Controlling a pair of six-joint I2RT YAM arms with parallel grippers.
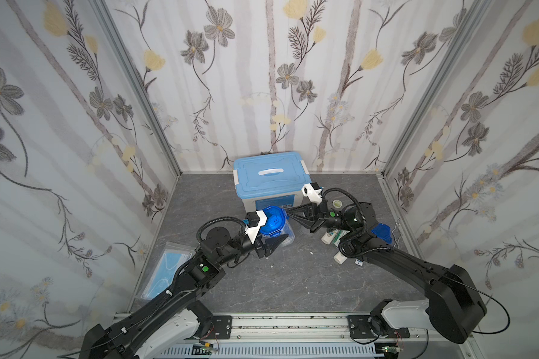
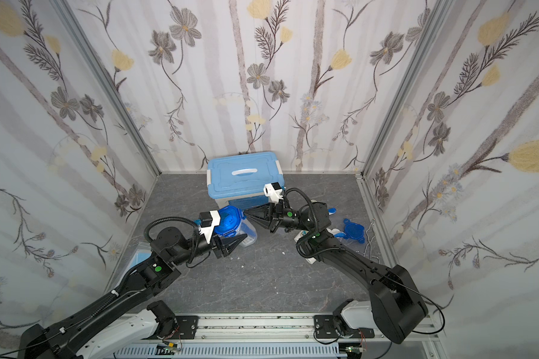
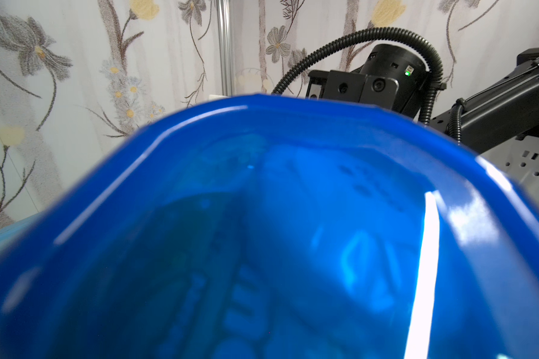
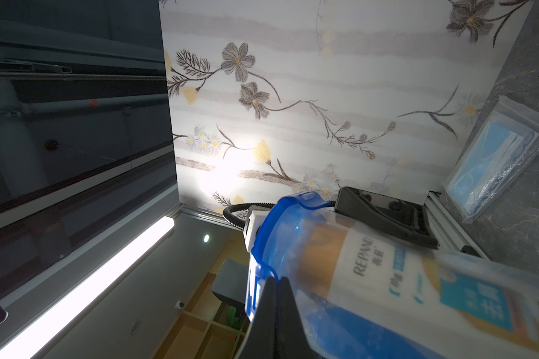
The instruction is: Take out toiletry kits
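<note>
A clear container with a translucent blue lid (image 1: pixel 273 220) stands between my grippers, leaning a little. Through its wall, a white, orange and teal printed package (image 4: pixel 365 269) shows in the right wrist view. My left gripper (image 2: pixel 226 244) is at the container's near left side, with one dark finger (image 4: pixel 386 218) against the wall; its other finger is hidden, and its grip cannot be made out. The blue lid (image 3: pixel 317 227) fills much of the left wrist view. My right gripper is shut, tips at the lid's rim; whether a thin edge is between them is unclear.
Behind stands a storage box with a light blue lid (image 1: pixel 270 173). At left lies a bagged blue mask pack (image 1: pixel 167 275). Under and beyond the right arm lie white tubes (image 1: pixel 340 257) and a blue item (image 2: pixel 353 231). The front middle floor is clear.
</note>
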